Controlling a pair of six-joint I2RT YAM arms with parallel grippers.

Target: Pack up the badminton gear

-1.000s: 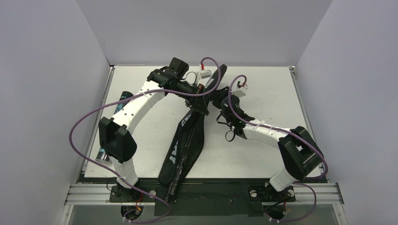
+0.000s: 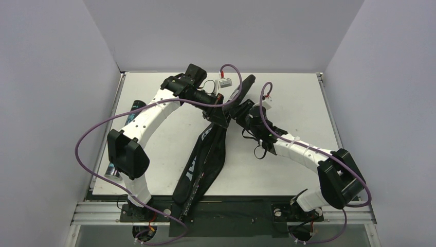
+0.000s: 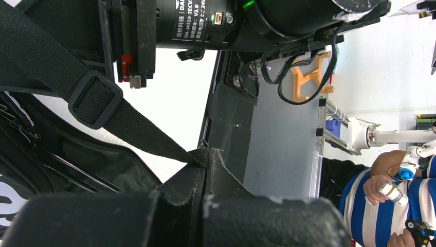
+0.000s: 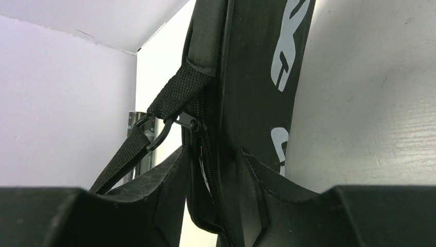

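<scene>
The long black racket bag lies diagonally over the table, its lower end past the front edge. Its narrow end points to the back. In the left wrist view a black strap with a plastic buckle runs into my left gripper, which is shut on it. My right gripper is open over the bag's zipper, one fingertip on either side of it. A metal zipper slider sits just beyond these fingertips, close to a strap loop. Whether the fingers touch the bag, I cannot tell.
At the table's left edge a dark tube is partly covered by my left arm. Both grippers stand close together over the bag. Bare white table lies to the right and back.
The bag's narrow end and my right gripper have shifted right since about a second ago. Over the last second the right gripper has moved slightly right and toward the front. My left arm has barely moved.
</scene>
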